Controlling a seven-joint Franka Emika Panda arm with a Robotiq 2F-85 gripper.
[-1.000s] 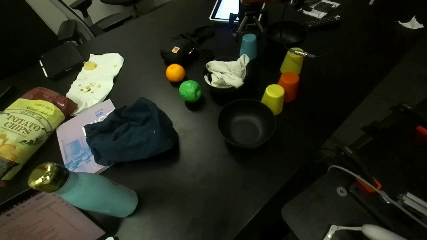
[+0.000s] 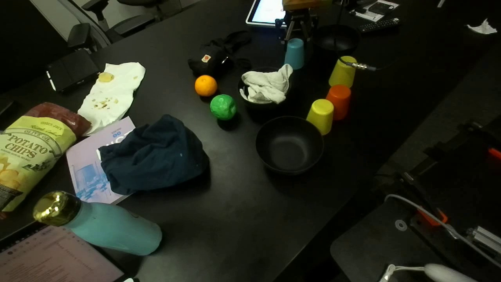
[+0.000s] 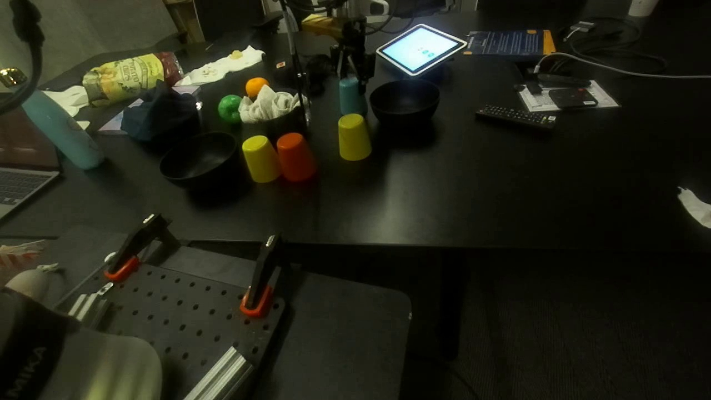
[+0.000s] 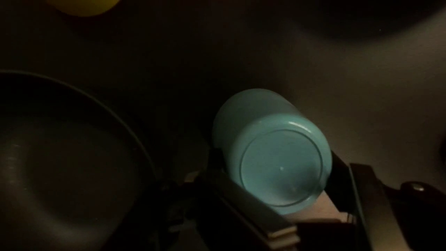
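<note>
An upside-down blue cup (image 2: 294,54) stands toward the back of the dark table in exterior view 1. My gripper (image 3: 351,79) comes down over it from above, shut on its upper part. In the wrist view the pale blue cup (image 4: 282,163) fills the space between the fingers, its round base facing the camera. Whether its rim rests on the table or hangs just clear is too dark to tell. A black bowl (image 4: 75,167) lies close on one side of the cup, apart from it.
Nearby stand two yellow cups (image 2: 320,116) and an orange cup (image 2: 339,101). A black bowl holds a white cloth (image 2: 266,86); an empty black bowl (image 2: 289,145) sits in front. The tablet (image 3: 421,50) is behind my gripper. Open table lies right of the cups in exterior view 2.
In exterior view 1 my gripper and the blue cup have both shifted slightly to the right. The other objects stand where they were.
</note>
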